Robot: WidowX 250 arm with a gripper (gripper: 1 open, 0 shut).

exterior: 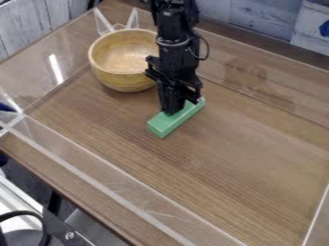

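The black robot gripper [174, 98] reaches down from the top centre onto a green rectangular block [171, 120] lying diagonally on the wooden table [218, 173]. Its fingertips are at the block's upper part. The dark fingers overlap, so whether anything is between them is hard to see.
A tan wooden bowl [118, 60] sits left of the arm at the back. Black cables lie at the lower left edge, beside a blue object at the far left. The table's right and front are clear, with white edges beyond.
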